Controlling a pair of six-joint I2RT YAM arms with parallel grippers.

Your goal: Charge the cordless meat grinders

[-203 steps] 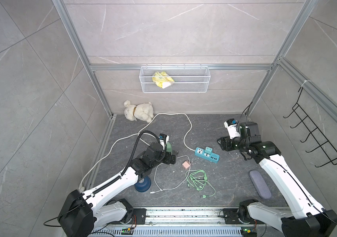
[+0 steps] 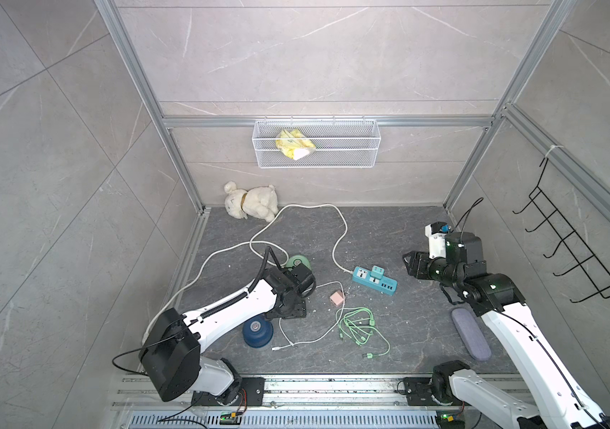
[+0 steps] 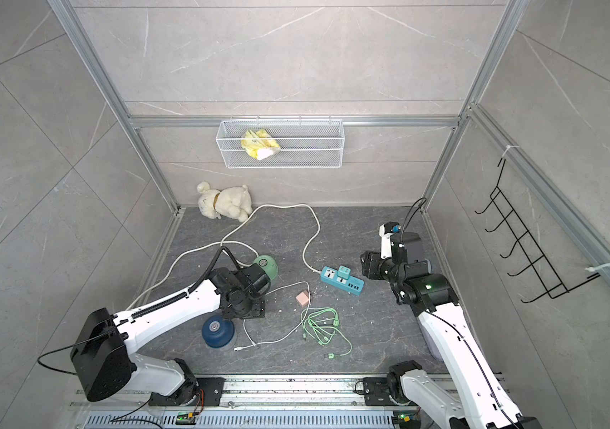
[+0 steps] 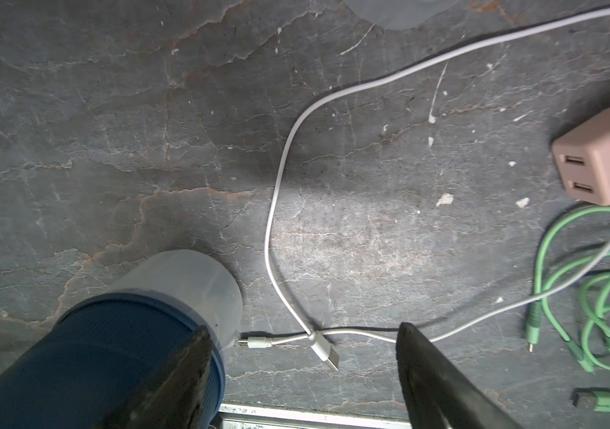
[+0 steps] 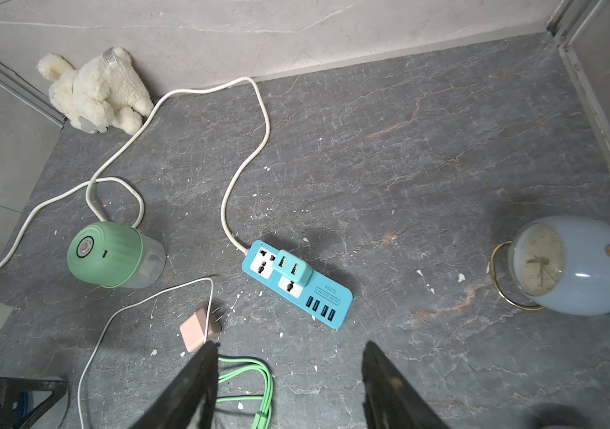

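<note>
My open left gripper hangs over a white USB cable [image 4: 323, 350], its fingers apart with nothing held, beside the blue-topped grinder [image 2: 257, 329] with translucent cup. The green grinder [image 5: 108, 254] lies left of the turquoise power strip [image 5: 298, 286]. A pink charger [image 4: 605, 157] sits between them, near a coiled green cable [image 2: 358, 321]. My right gripper is open and empty, raised at the right of the strip in the top views.
A light-blue rounded object [image 5: 584, 264] with a gold handle lies right of the strip. A plush bear [image 2: 251, 202] and long white cord [image 5: 262, 121] lie toward the back. A purple case [image 2: 469, 332] is front right. The back-right floor is clear.
My left gripper has swung left and toward the front, with its wrist turning. The right arm shifted right. The objects look unmoved.
</note>
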